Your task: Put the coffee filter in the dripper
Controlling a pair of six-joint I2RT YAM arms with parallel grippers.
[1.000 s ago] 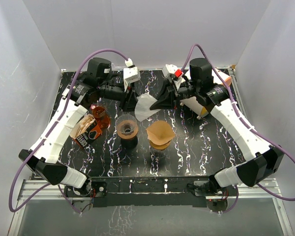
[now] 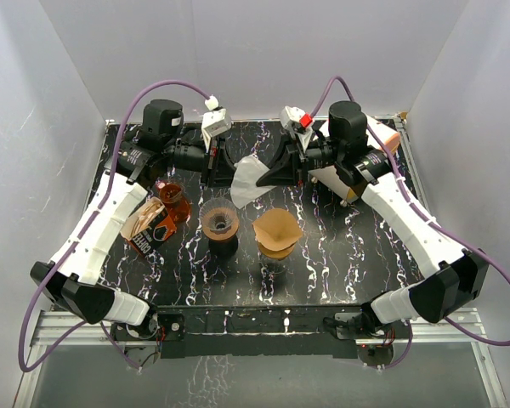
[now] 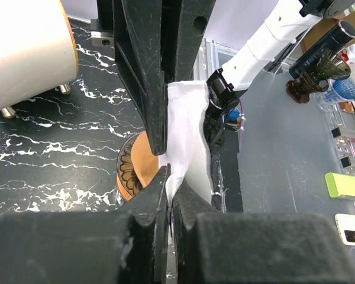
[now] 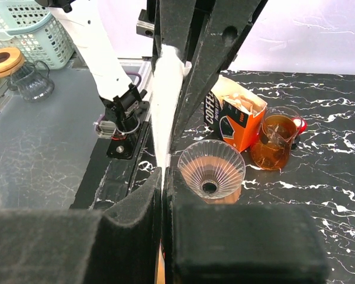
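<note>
The white paper coffee filter (image 2: pixel 246 189) hangs in the air between both grippers at mid-table. My left gripper (image 2: pixel 232 176) is shut on its left edge; in the left wrist view the paper (image 3: pixel 186 112) rises from between the closed fingers. From the other side my right gripper (image 2: pixel 262 180) is shut on the same filter, which looks thin and edge-on in the right wrist view (image 4: pixel 165 89). The clear ribbed dripper (image 4: pixel 223 170) stands below and toward the front left of the filter, with an open hole at its bottom. Nothing lies inside it.
Tan cone-shaped papers (image 2: pixel 277 228) sit in a holder right of the dripper. At left are an orange-black coffee box (image 2: pixel 149 228) and an amber glass jug (image 2: pixel 175 201). A white cylindrical body stands at the back right. The front right of the marble table is clear.
My left gripper has shifted slightly left since a second ago. My right arm has barely moved.
</note>
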